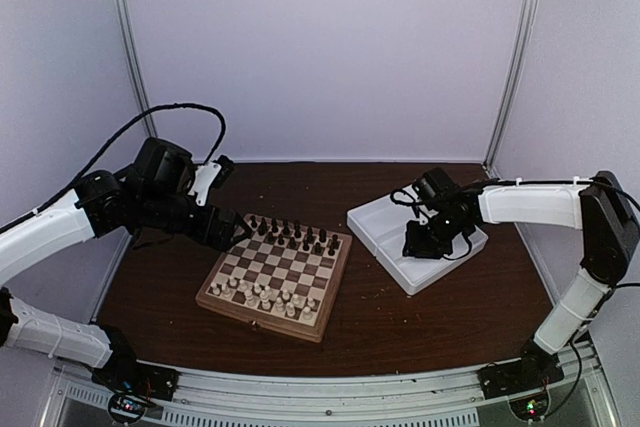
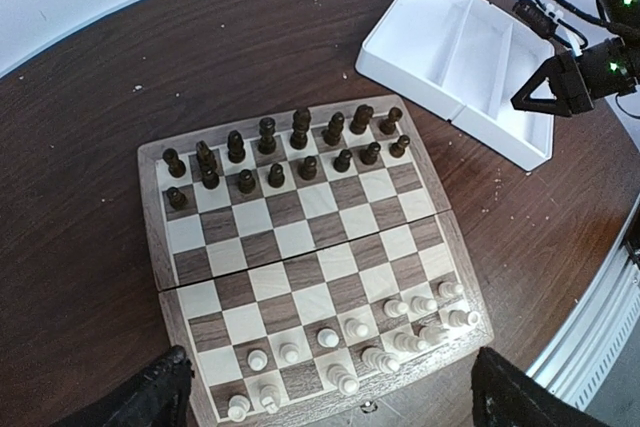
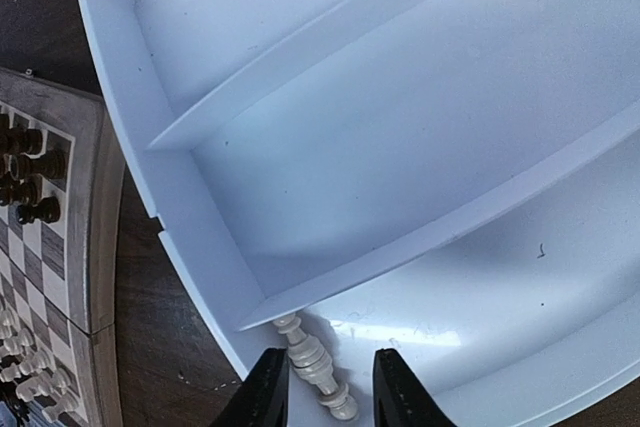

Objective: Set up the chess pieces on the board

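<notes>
The wooden chessboard holds dark pieces along its far side and white pieces along its near side. A white piece lies on its side in the front compartment of the white tray, against the end wall. My right gripper is over that piece, fingers apart on either side of it. My left gripper hangs open above the board's left part, with nothing between its fingers.
The tray sits right of the board on the dark table, with a narrow gap between them. The table's back left is clear; walls enclose the back and sides.
</notes>
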